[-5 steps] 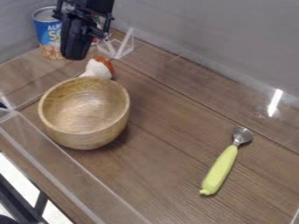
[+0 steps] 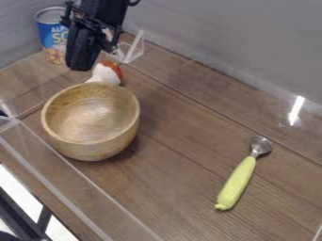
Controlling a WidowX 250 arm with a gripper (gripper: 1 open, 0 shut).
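Note:
The black gripper (image 2: 83, 49) hangs at the upper left, above and behind a wooden bowl (image 2: 90, 122), its fingers pointing down; it looks shut, and nothing shows held in it. Just behind the bowl, below the gripper, lies a white object with an orange-red top (image 2: 105, 77). A blue and silver can (image 2: 53, 36) stands at the back left, beside the arm.
A scoop-like utensil with a pale yellow-green handle (image 2: 236, 182) lies on the right of the wooden surface (image 2: 189, 122). The middle is clear. A grey wall runs along the back.
The gripper has shifted slightly over the last second, a little lower and to the right. The bowl and the other objects look unmoved.

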